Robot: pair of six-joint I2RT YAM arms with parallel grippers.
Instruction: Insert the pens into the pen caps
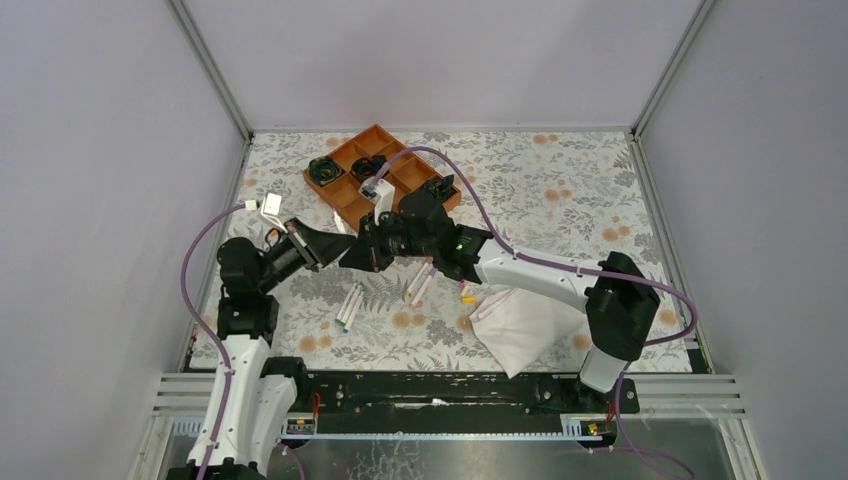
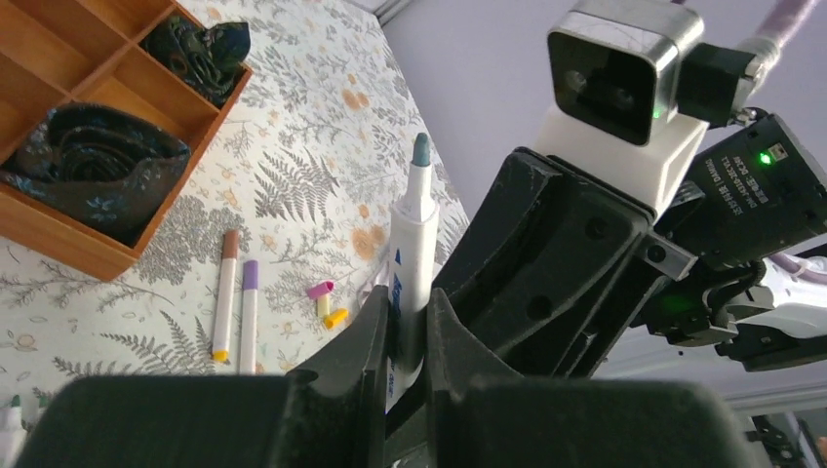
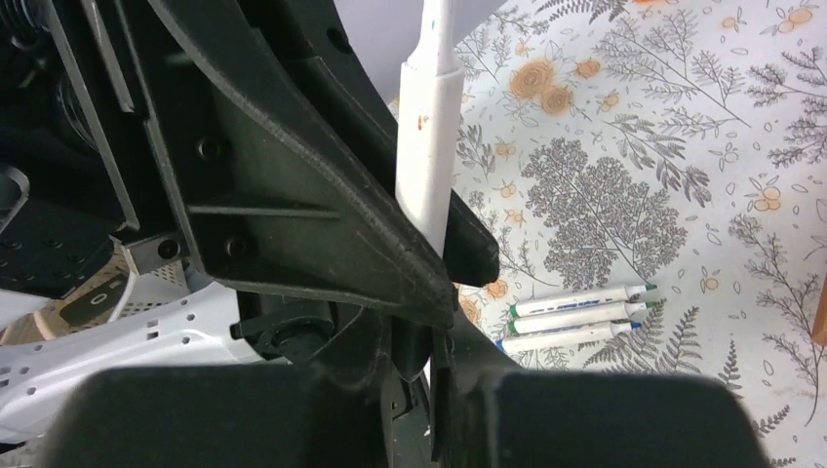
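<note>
A white pen (image 2: pixel 408 283) with a teal tip stands upright in the left wrist view, with my left gripper (image 1: pixel 340 248) shut on it. In the right wrist view the same pen (image 3: pixel 427 146) rises through the left gripper's black fingers (image 3: pixel 341 214). My right gripper is right up against the left one, its fingers part open with a narrow gap. Where its fingertips meet the pen's lower end is hidden. Several loose pens (image 3: pixel 575 312) lie on the cloth, and small pink (image 2: pixel 319 290) and yellow caps (image 2: pixel 334 318) lie apart.
A wooden compartment box (image 1: pixel 350 218) with dark bundles inside stands at the back. Pens with brown (image 2: pixel 225 292) and purple (image 2: pixel 250 312) ends lie near it. A white cloth (image 1: pixel 525 325) covers the front right. The table's right rear is clear.
</note>
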